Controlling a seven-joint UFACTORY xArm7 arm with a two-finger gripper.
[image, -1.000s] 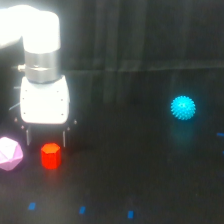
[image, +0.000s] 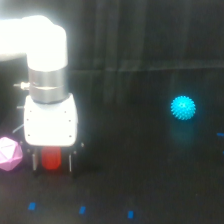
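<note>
My gripper (image: 53, 166), at the end of the white arm (image: 49, 122), is low over the dark table on the left of the view. Its two thin fingers stand apart, one on each side of a small red block (image: 50, 159). A gap seems to show between the block and the right finger, so the gripper looks open. The top of the block is partly hidden under the gripper's body. Close by on the left sits a pink faceted ball (image: 9, 153).
A spiky cyan ball (image: 183, 107) rests far off to the right. Small blue marks, one of them a front mark (image: 130, 214), dot the table. The middle of the dark surface (image: 130, 150) is clear. Dark cloth hangs behind.
The gripper has come down and slightly right, from above the red block to around it. The red block and both balls stay where they were.
</note>
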